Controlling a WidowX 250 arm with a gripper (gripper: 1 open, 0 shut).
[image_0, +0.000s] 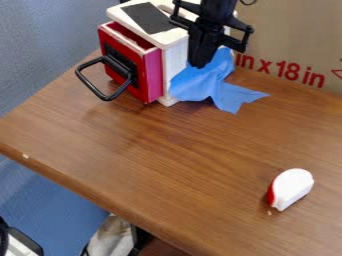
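Observation:
My black gripper (197, 58) hangs over a crumpled blue cloth (225, 97) at the top centre, its fingertips at the cloth's upper part; I cannot tell whether it is open or shut on it. The cloth lies against a red and white box (175, 70) with a black looped handle (90, 81) on its red front and a dark panel on top. A small white and red object (291, 187) lies alone at the lower right of the wooden table.
A cardboard box (295, 40) stands behind at the right. The table (147, 170) is clear in the middle and front left. Its left edge borders a blue area.

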